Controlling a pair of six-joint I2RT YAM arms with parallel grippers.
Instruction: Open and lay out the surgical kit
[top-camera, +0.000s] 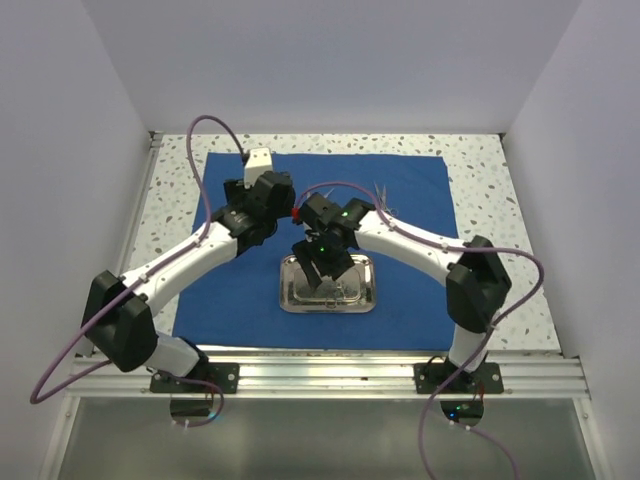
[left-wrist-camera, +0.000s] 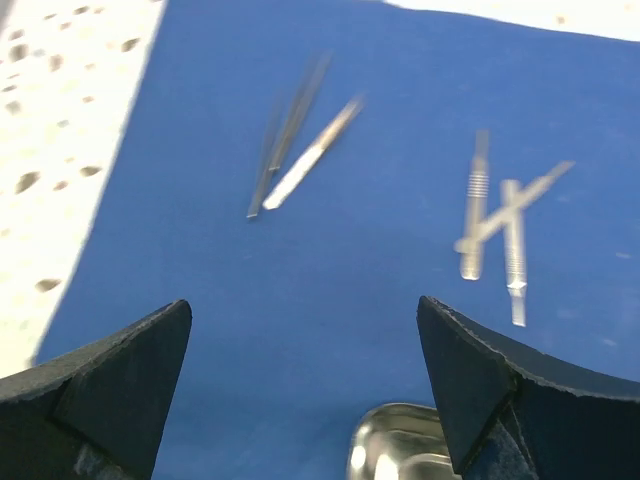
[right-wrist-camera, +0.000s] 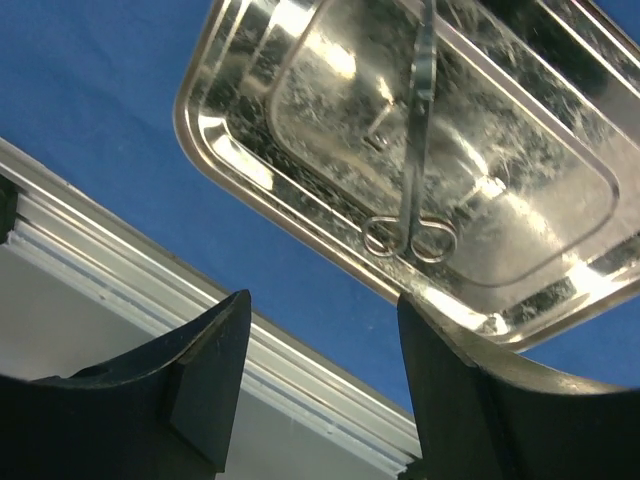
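My right gripper hangs over the steel tray. In the right wrist view, scissors lie in that tray, above my parted, empty fingers. My left gripper stands open over the blue cloth, left of centre in the top view. Below it in the left wrist view are dark slim tools, a pale handle and several silver instruments.
More scissor-like tools lie at the cloth's back right. The speckled table borders the cloth, with a metal rail along the front.
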